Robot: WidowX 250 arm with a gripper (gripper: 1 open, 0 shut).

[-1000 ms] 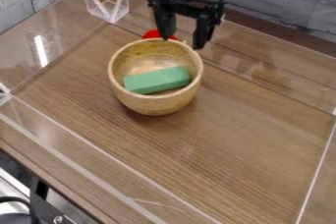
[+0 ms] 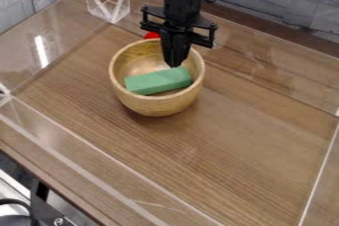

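Note:
My gripper (image 2: 176,50) is shut, its black fingertips pointing down over the back part of a tan bowl (image 2: 133,100), with nothing visible between them. Inside the bowl lies a green block (image 2: 157,81), tilted across the front half. A small red object (image 2: 153,36) sits behind the bowl, partly hidden by the arm.
A clear plastic piece (image 2: 105,7) stands at the back left. The wooden table (image 2: 239,151) is free to the right and in front. A dark cable lies at the lower left corner, and a wall edge runs along the back.
My gripper has come forward from behind the bowl toward the camera and now hangs over the bowl's back part. The bowl and green block look unmoved.

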